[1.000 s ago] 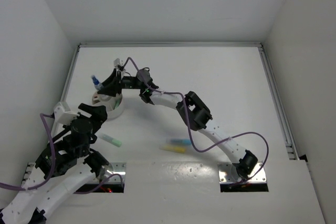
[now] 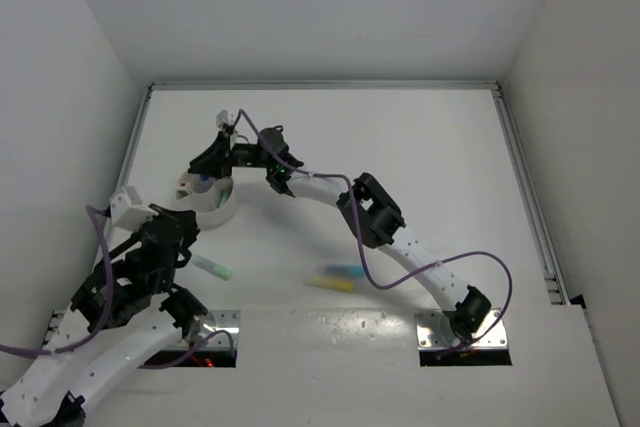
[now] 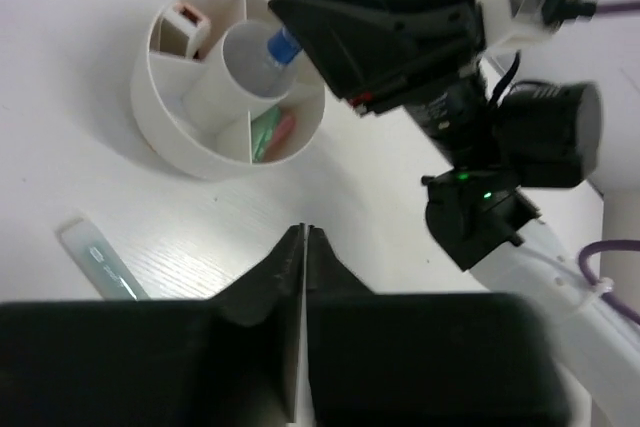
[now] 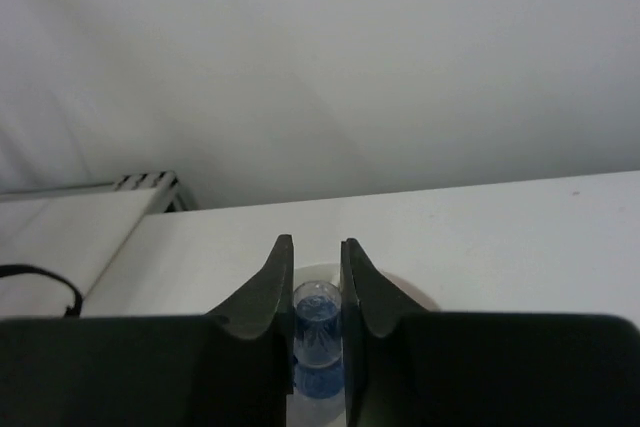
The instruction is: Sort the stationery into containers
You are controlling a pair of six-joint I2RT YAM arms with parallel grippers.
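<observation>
My right gripper (image 2: 202,169) is shut on a clear, blue-capped bottle (image 4: 318,332), held over the round white organizer (image 3: 160,127) and lowered into its central cup. The organizer's other compartments hold a white-and-brown item (image 3: 182,29) and green and pink pieces (image 3: 266,132). My left gripper is shut with nothing showing between its fingers, in front of the organizer. A pale green item (image 2: 212,268) lies on the table near it. Blue (image 2: 340,270) and yellow (image 2: 330,283) items lie at front centre.
The back and right of the white table (image 2: 430,147) are clear. Walls enclose the back and sides, and a metal rail (image 2: 320,84) runs along the table's back edge.
The blue-capped bottle, jutting out beyond the organizer a second ago, has gone down into it under my right gripper. My left arm has shifted slightly.
</observation>
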